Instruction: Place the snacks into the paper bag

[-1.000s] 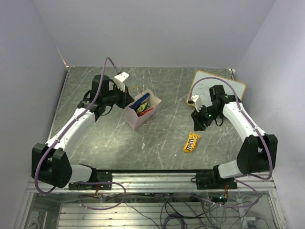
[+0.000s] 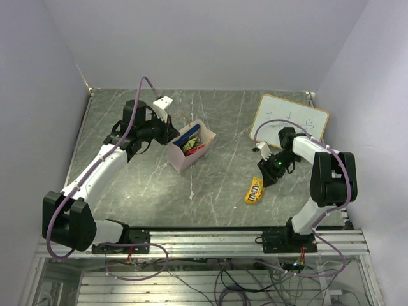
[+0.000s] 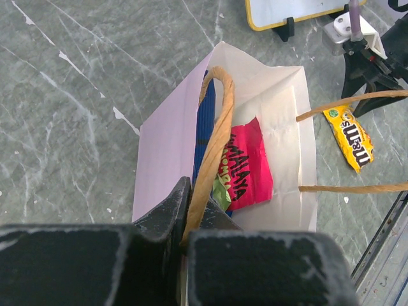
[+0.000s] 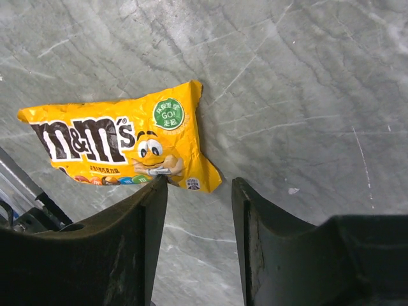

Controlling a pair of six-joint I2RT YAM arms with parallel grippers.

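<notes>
The paper bag (image 2: 181,159) stands open-topped on the table, left of centre. My left gripper is shut on its twisted paper handle (image 3: 220,134). Inside the bag lie a red snack packet (image 3: 250,167), a green packet (image 3: 220,194) and a blue packet (image 3: 204,131). A yellow M&M's packet (image 4: 118,141) lies flat on the table, right of the bag. My right gripper is open near one end of that packet, its left finger (image 4: 153,197) overlapping the packet's edge in the right wrist view. Whether they touch is unclear.
A whiteboard (image 2: 287,121) with a yellow frame lies at the back right, behind the right arm. Bare table (image 2: 223,172) stretches between the bag and the M&M's packet. The table's front edge runs along a metal rail (image 2: 204,237).
My right gripper has come forward and down to the M&M's packet, staying open. The left arm, the bag and the packets stay in place.
</notes>
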